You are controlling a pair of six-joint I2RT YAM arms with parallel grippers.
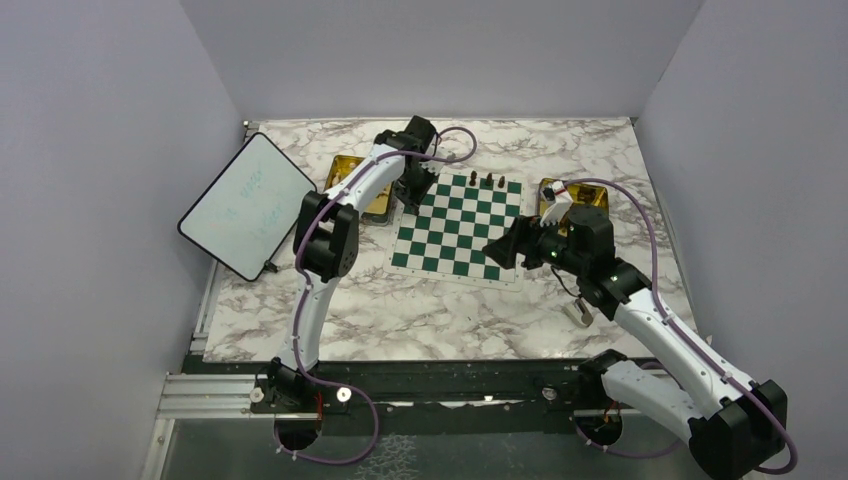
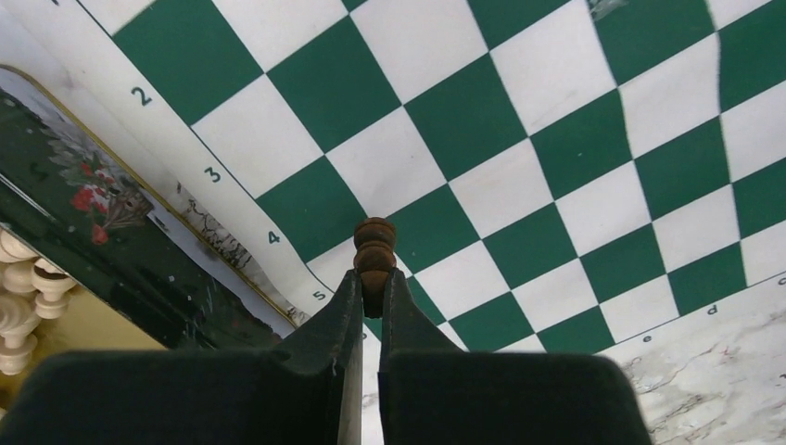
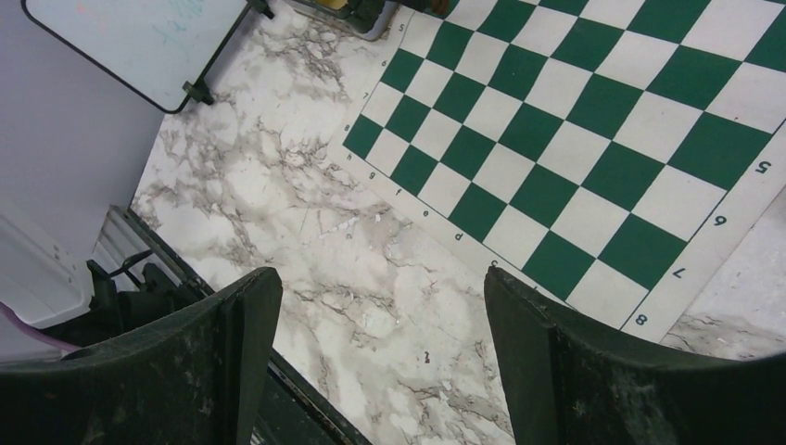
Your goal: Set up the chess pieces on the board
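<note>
The green-and-white chessboard [image 1: 455,240] lies mid-table, with a few dark pieces [image 1: 488,180] along its back edge. My left gripper is over the board's left side, shut on a dark wooden piece [image 2: 374,243] near the row-4 and row-5 marks. My right gripper hangs over the right part of the board, its fingers wide apart with nothing between them.
A yellow tray of light pieces [image 2: 46,334] sits left of the board, another tray [image 1: 590,195] to the right behind my right arm. A whiteboard [image 1: 245,205] stands at the left. The front of the table is mostly clear.
</note>
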